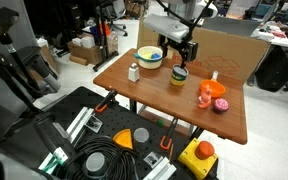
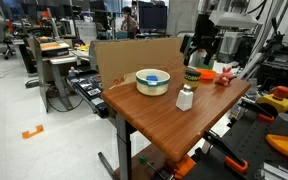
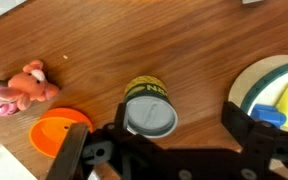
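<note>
A can (image 1: 179, 76) with a yellow-green and dark label and a grey top stands upright on the wooden table (image 1: 149, 92). My gripper (image 1: 175, 56) is just above it, fingers apart and nothing held. In the wrist view the can (image 3: 146, 88) appears in the gap between the two dark fingers. From the second exterior view, the can (image 2: 191, 77) is below the arm's end.
On one side of the can is a white bowl (image 1: 149, 57) with blue and yellow items; on the other, an orange dish (image 1: 214, 87), a pink-orange toy (image 1: 204, 98) and a pink ring-shaped item (image 1: 221, 105). A white shaker (image 1: 134, 72) stands nearer the edge. The table's front right is bare.
</note>
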